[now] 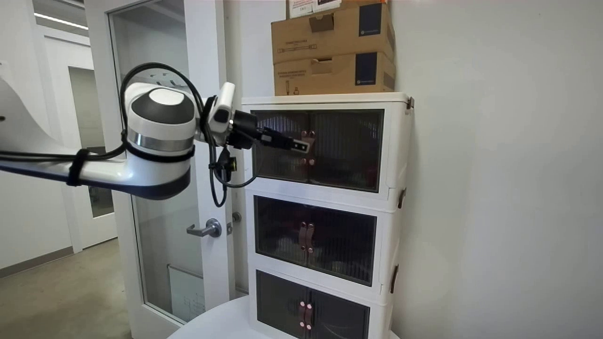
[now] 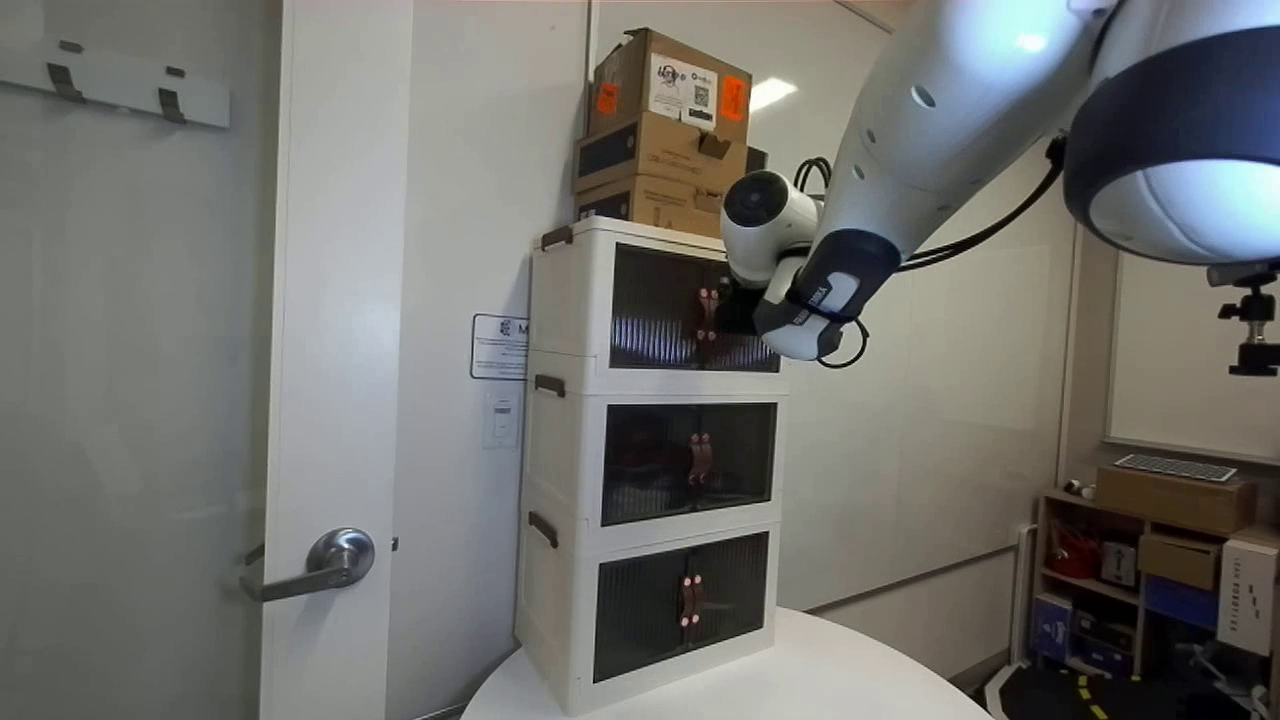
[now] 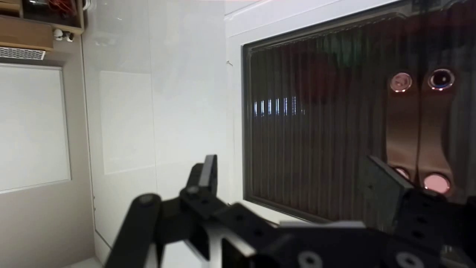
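Observation:
A white stacked cabinet (image 1: pixel 316 99) has three levels with dark ribbed double doors. The top level's doors are closed, and two brown strap handles (image 2: pixel 708 312) with copper-coloured studs hang at their middle seam. My gripper (image 1: pixel 299 146) reaches in front of these handles in the first exterior view. From the wrist, the gripper is open, nothing between its fingers. One finger (image 3: pixel 383 183) lies close beside the lower end of the left strap handle (image 3: pixel 402 125) there; whether they touch, I cannot tell. The arm hides the fingers in the second exterior view.
Cardboard boxes (image 1: pixel 333 42) are stacked on top of the cabinet. The cabinet stands on a round white table (image 2: pixel 816 684). A glass door with a lever handle (image 1: pixel 206 228) is beside it. In the first exterior view, the space right of the cabinet is clear up to the wall.

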